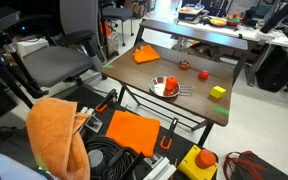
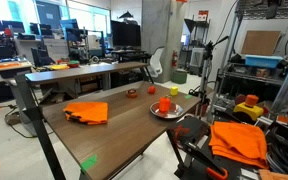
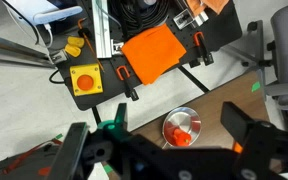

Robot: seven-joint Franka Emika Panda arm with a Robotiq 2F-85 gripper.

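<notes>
On the brown tabletop point(image 1: 134, 75) sits a shiny metal pan point(image 1: 158, 91) with an orange-red object point(image 1: 171, 84) in it. The same pan point(image 3: 191, 121) and its orange-red object point(image 3: 181, 138) show low in the wrist view, below and between the fingers. My gripper appears open: its dark fingers stand wide apart at the bottom of the wrist view, with nothing held visible between them. A yellow block point(image 1: 217, 92), a red round object point(image 1: 203, 75) and a dark red object point(image 1: 184, 65) rest elsewhere on the table. An orange cloth point(image 2: 86, 112) lies at one end.
Beside the table, a lower dark surface holds another orange cloth point(image 3: 152, 53), coiled black cable point(image 3: 142, 12) and a yellow box with a red button point(image 3: 85, 79). An office chair point(image 1: 59, 60) stands close to the table. Bare tabletop surrounds the pan.
</notes>
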